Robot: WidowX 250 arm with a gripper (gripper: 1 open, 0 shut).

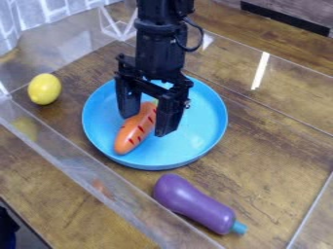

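Note:
My black gripper [151, 105] hangs from the top centre, open, its two fingers low over a blue plate [203, 130]. An orange toy carrot [131, 136] lies on the plate between the fingers, partly hidden by the gripper. Whether the fingers touch it I cannot tell.
A yellow lemon-like toy [45, 88] lies left of the plate. A purple toy eggplant [193, 199] lies at the front right. The wooden surface is clear to the right and upper right. A transparent edge crosses the lower left.

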